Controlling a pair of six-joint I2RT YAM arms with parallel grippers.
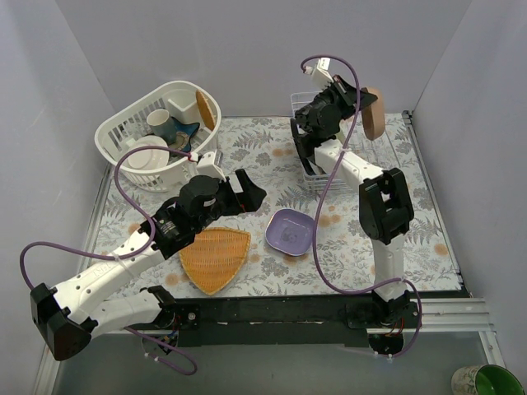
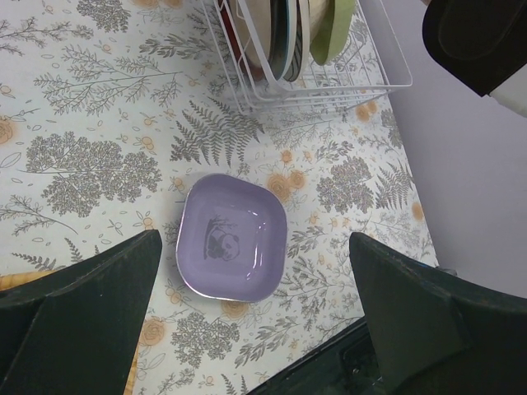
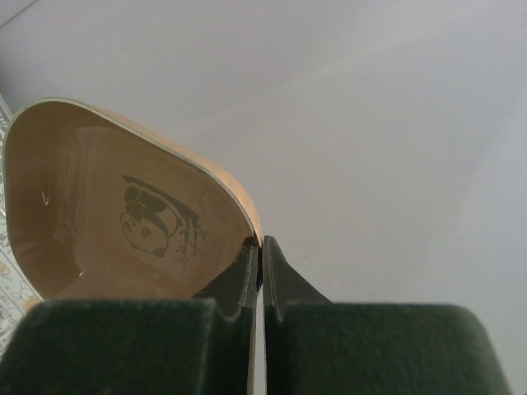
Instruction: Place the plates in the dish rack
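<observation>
My right gripper is shut on the rim of a tan square plate (image 3: pixel 132 206) with a panda print. In the top view that plate (image 1: pixel 374 113) is tilted on edge above the right part of the white dish rack (image 1: pixel 305 99). The rack is partly covered by my right arm. Several plates (image 2: pixel 292 41) stand upright in the rack (image 2: pixel 329 97) in the left wrist view. A purple square plate (image 2: pixel 230 239) lies flat on the table, beyond my left gripper, which is open with nothing between its fingers.
At the back left stands a white basket (image 1: pixel 105 141) with a mug (image 1: pixel 162 127), a white bowl (image 1: pixel 148 156) and other dishes. A wicker tray (image 1: pixel 216 257) lies at the front. Walls close in the back and right. The cloth right of the purple plate is clear.
</observation>
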